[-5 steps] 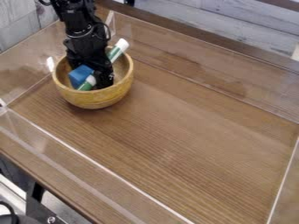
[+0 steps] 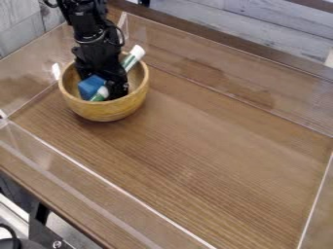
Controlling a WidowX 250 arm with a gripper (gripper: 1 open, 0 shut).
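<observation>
A wooden bowl [image 2: 104, 106] sits on the table at the upper left, holding a blue object [image 2: 92, 86] and a white-and-green cylindrical item [image 2: 131, 56] that leans up past the rim. The black gripper [image 2: 103, 74] is lowered into the bowl over these things; its fingertips are largely hidden among them, so what lies between them cannot be made out.
The wooden table [image 2: 215, 156] is bare across the middle and right. Its left edge runs near the bowl, with cables and dark frame parts beyond at the lower left.
The gripper has shifted very slightly within the bowl; the bowl and its contents look almost unchanged.
</observation>
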